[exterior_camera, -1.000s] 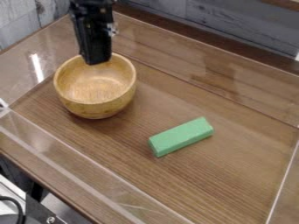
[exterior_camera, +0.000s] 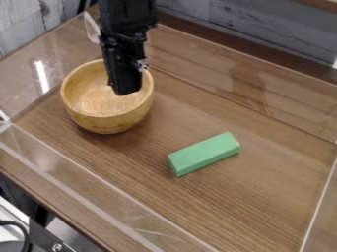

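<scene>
My black gripper hangs over the back part of a round tan wooden bowl, its tip low at the bowl's rear rim. Whether its fingers are open or shut is unclear. The bowl looks empty where visible; part of its inside is hidden behind the gripper. A green rectangular block lies on the wooden table to the right and nearer.
The wooden table is otherwise clear to the right and front. A light wall runs along the back. A dark cable lies at the lower left.
My gripper has moved right and down toward the bowl's back rim. The bowl and green block look unmoved.
</scene>
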